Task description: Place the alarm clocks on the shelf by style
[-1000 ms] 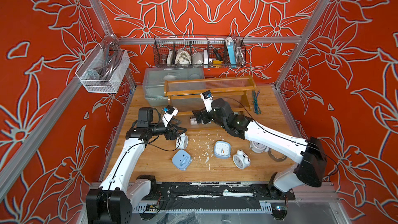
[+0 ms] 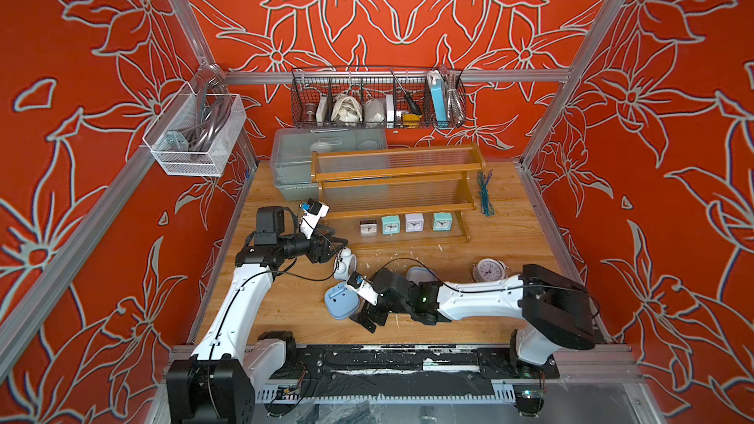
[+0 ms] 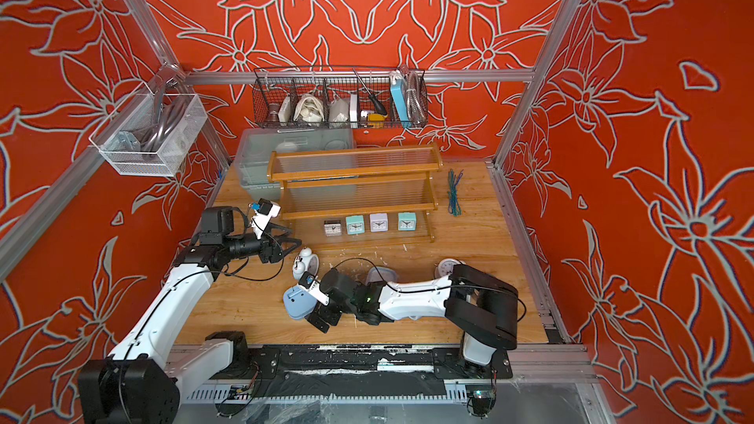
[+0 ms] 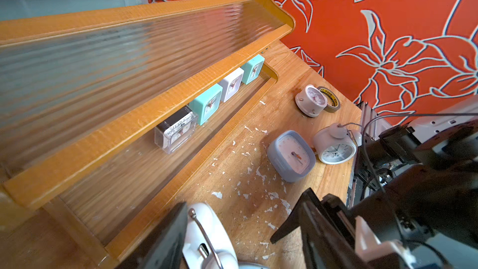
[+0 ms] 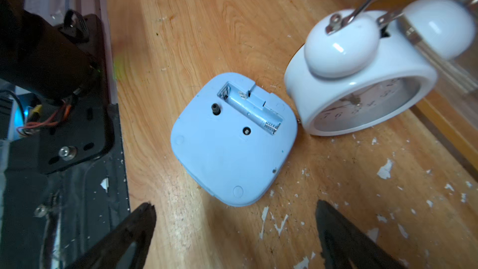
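Observation:
On the lower tier of the wooden shelf [image 2: 392, 210] stand a black-topped clear clock [image 4: 176, 129], a teal clock [image 4: 205, 103], a lilac-white clock [image 4: 231, 83] and another teal clock [image 4: 253, 68]. A pale blue square clock [image 5: 234, 144] lies face down on the table. Over it my right gripper is open, its fingers empty. Touching or nearly touching that clock is a white twin-bell clock [image 5: 361, 72]. My left gripper is open above the twin-bell clock, whose top shows close to one finger.
A grey-blue square clock [image 4: 291, 155], a second twin-bell clock [image 4: 334, 144], a round pinkish clock [image 4: 311, 100] and a tape roll [image 4: 329, 99] occupy the right side. My right arm [image 2: 487, 300] crosses the front table. A clear bin [image 2: 290, 158] stands behind the shelf.
My right arm has swung from the shelf down to the front left, over the face-down blue clock. This uncovers the shelf clocks. The left arm has shifted slightly left.

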